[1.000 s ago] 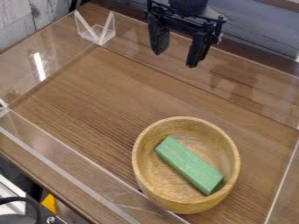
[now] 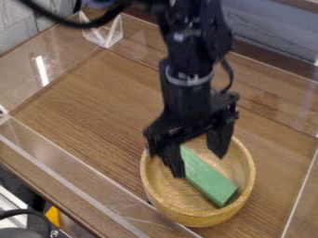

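Observation:
A round tan bowl [image 2: 187, 209] sits at the front right of the wooden table. A green block [image 2: 213, 184] lies in it. My black gripper [image 2: 194, 139] hangs low over the bowl with its fingers open, one reaching down at the left by the block's upper end, another to the right. The arm covers the back part of the bowl. Whether the fingertips touch the block cannot be told.
The wooden table [image 2: 74, 121] is clear to the left. Clear plastic brackets stand at the back left and left edge. A ledge runs along the back right. Cables lie at the lower left corner.
My gripper has come down and forward from the back of the table to over the bowl. The bowl and green block look unmoved.

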